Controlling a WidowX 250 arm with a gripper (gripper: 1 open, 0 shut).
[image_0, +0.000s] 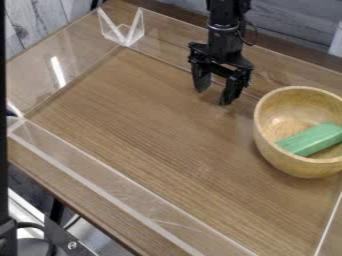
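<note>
My black gripper (218, 80) is low at the back centre of the wooden table, its fingers open and pointing down; nothing clearly shows between them. To its right is a wooden bowl (274, 104) holding a green oblong block (311, 140), tilted across its right part.
The table (134, 140) is bare across the middle and front. A clear, angular plastic piece (122, 27) stands at the back left. Transparent edging runs along the left side, and dark hardware sits at the lower left corner.
</note>
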